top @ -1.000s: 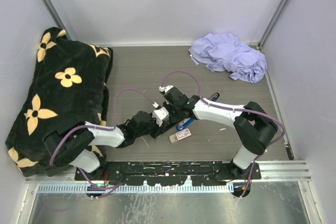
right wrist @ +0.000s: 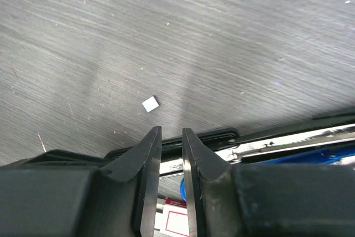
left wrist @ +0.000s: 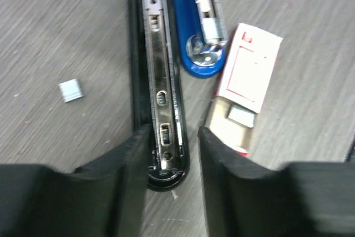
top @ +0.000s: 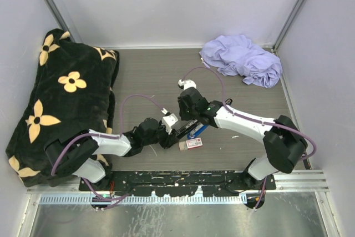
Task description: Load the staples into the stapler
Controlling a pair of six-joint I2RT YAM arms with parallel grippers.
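Note:
The black stapler (left wrist: pixel 163 81) lies lengthwise on the table, its metal channel showing. My left gripper is low at the stapler's near end, its fingers apart around that end; whether they touch it is unclear. My right gripper is above the stapler, fingers slightly parted, nothing clearly between them. The staple box (left wrist: pixel 249 67) lies beside the stapler, its tray partly out with a staple strip (left wrist: pixel 241 116) inside. A small pale piece, seemingly staples (left wrist: pixel 71 90), lies loose on the table.
A blue stapler (left wrist: pixel 197 54) lies between the black one and the box. A flowered black cushion (top: pixel 61 104) fills the left side; a lilac cloth (top: pixel 241 59) sits at the back right. The back middle of the table is fairly clear.
My right arm has moved up and to the right in the top view, away from the left gripper. The left arm has barely moved.

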